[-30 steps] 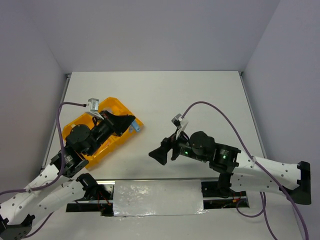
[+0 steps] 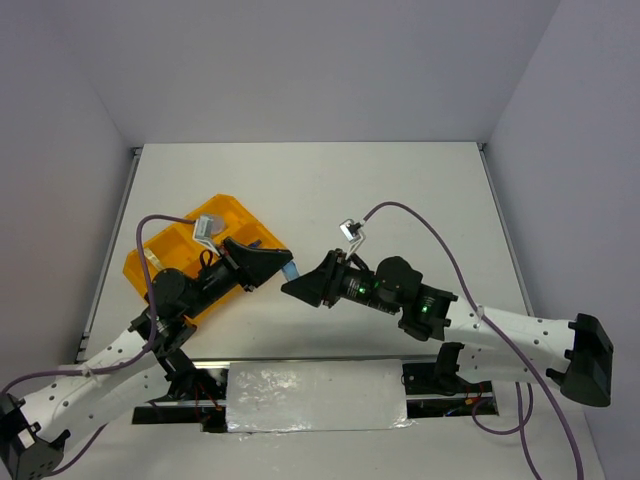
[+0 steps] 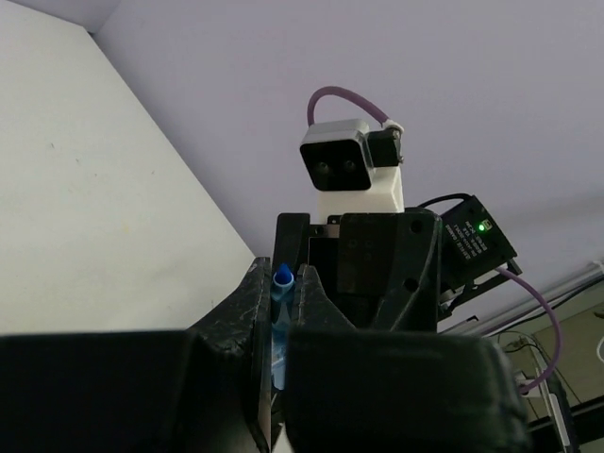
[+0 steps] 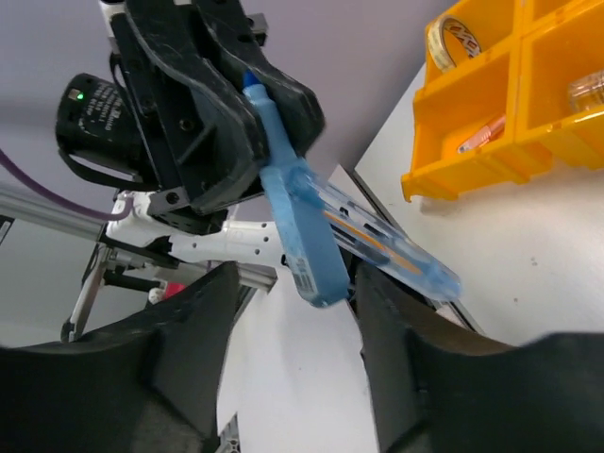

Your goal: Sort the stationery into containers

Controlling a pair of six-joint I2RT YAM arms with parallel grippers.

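Observation:
A light blue pen-like item (image 4: 307,236) with a dark blue tip is held near that tip by my left gripper (image 2: 284,259). A clear section with an orange stripe branches off its side in the right wrist view. My left gripper is shut on it; in the left wrist view the blue item (image 3: 280,330) shows between the fingers. Facing it, my right gripper is open, its blurred fingers (image 4: 206,326) on either side of the item's lower end, with gaps visible. The orange compartment box (image 2: 240,216) lies behind the left arm, partly hidden.
In the box are a tape roll (image 4: 453,42), a small reddish-white item (image 4: 482,135) and a clear item (image 4: 587,92). The white table (image 2: 400,190) is otherwise bare behind and right of the arms. The two grippers are very close together.
My left gripper has carried the blue item right and slightly toward the front, away from over the box. My right gripper has moved left and up to meet its free end.

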